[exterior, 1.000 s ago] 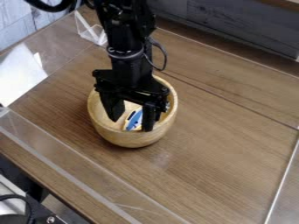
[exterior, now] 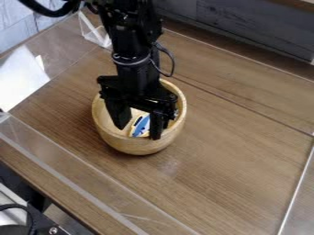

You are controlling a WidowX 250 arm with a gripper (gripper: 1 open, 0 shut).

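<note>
A light wooden bowl (exterior: 123, 142) stands on the brown table, holding a small blue and white item (exterior: 140, 126) whose outline is partly hidden. My black gripper (exterior: 139, 119) reaches down into the bowl from above, open, with its fingers on either side of the blue and white item. Whether the fingers touch it is not clear.
The wooden table (exterior: 233, 138) is clear to the right of the bowl. A white sheet (exterior: 17, 78) lies at the left edge. A grey back wall (exterior: 233, 32) borders the table, and clear strips run along its near left and right.
</note>
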